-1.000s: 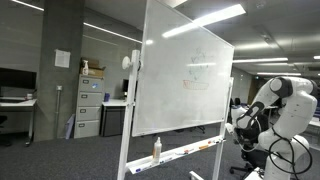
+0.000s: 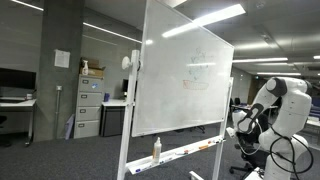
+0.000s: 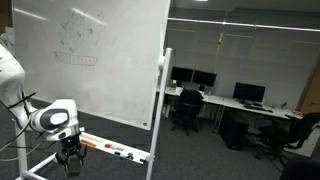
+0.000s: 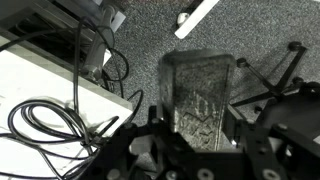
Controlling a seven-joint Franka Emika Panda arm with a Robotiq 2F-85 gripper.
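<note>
My gripper is shut on a dark, box-shaped eraser (image 4: 197, 92), which stands out between the fingers in the wrist view. Exterior view 2 has the gripper (image 3: 71, 157) pointing down at lower left, in front of the whiteboard's lower edge, with the dark eraser (image 3: 73, 168) below it. On the large whiteboard (image 2: 180, 75) there are faint marks, among them a reddish outlined shape (image 3: 77, 60). The gripper's tip is small and hard to make out in exterior view 1.
Along the whiteboard's tray (image 3: 135, 154) lie several markers, and a bottle (image 2: 157, 150) stands at its other end. Loose black cables (image 4: 55, 120) cross a white surface beside the gripper. An office chair base (image 4: 285, 82) is on the carpet nearby.
The forearm and wrist appear to have shifted slightly towards the whiteboard. The board and the bottle have stayed where they were.
</note>
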